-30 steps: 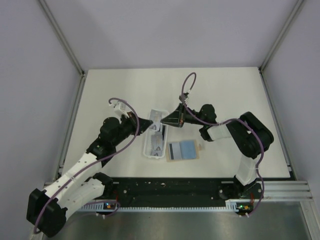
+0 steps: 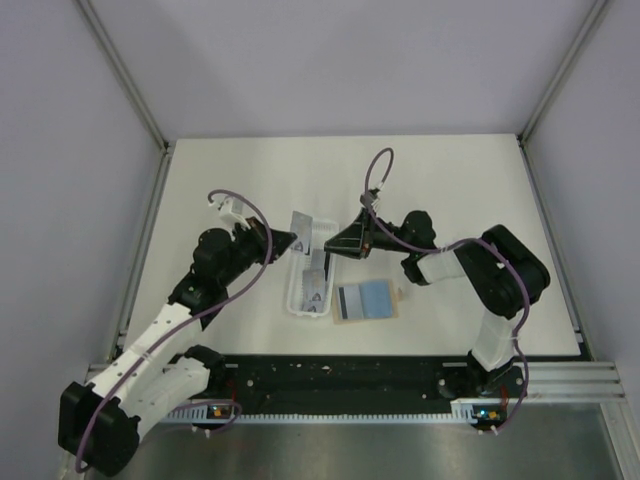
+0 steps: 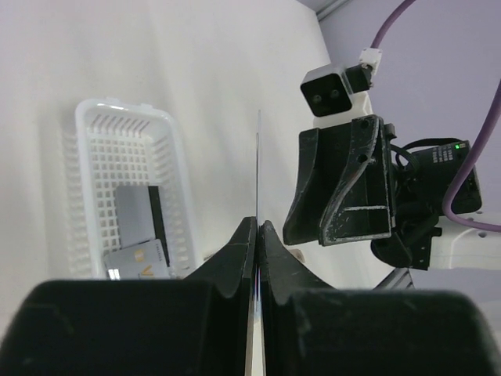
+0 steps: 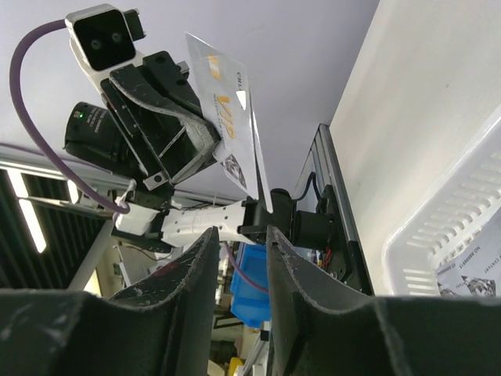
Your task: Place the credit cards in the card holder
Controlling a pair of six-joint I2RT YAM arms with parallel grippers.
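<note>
My left gripper (image 2: 294, 242) is shut on silvery-white credit cards (image 2: 301, 227), held upright above the basket. The right wrist view shows two card faces (image 4: 223, 110) slightly fanned apart; the left wrist view shows only a thin edge (image 3: 258, 168) beyond the fingertips. Facing them from the right, my right gripper stands open and empty, its fingers apart from the cards. On the table in front lies the card holder (image 2: 376, 300), blue and grey with a tan border. Further grey cards (image 3: 137, 260) lie in the white basket (image 3: 92, 188).
The two grippers are close together over the basket, so little room separates them. Behind the basket and at both sides the white table (image 2: 450, 180) is bare. A dark strip (image 3: 158, 223) lies beside the cards in the basket.
My left gripper has drawn back slightly to the left with the cards, widening the gap to the right gripper. The right arm has barely moved. Basket and holder stay put.
</note>
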